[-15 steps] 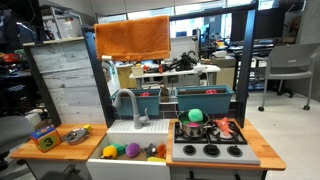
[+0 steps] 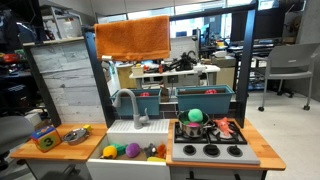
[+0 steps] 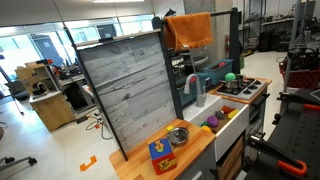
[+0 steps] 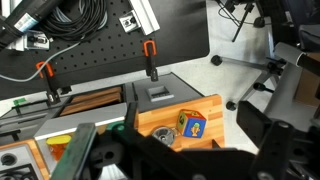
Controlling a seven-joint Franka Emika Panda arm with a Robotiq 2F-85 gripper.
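In the wrist view my gripper hangs above the scene, its two dark blurred fingers standing wide apart at the lower edge with nothing seen between them up close. Below them lies a wooden counter (image 4: 205,107) holding a metal bowl (image 4: 163,134) and a yellow, red and blue box (image 4: 191,124). Both exterior views show the box (image 3: 162,155) near the counter's outer end, beside the bowl (image 3: 178,136). I cannot make out the gripper clearly in either exterior view.
A white sink (image 2: 130,140) holds several toy foods. To its right, a stove (image 2: 213,150) carries a pot with a green round thing (image 2: 195,115) on top. An orange towel (image 2: 133,38) hangs from the frame. A black table (image 4: 185,30) with clamps and cables faces the kitchen.
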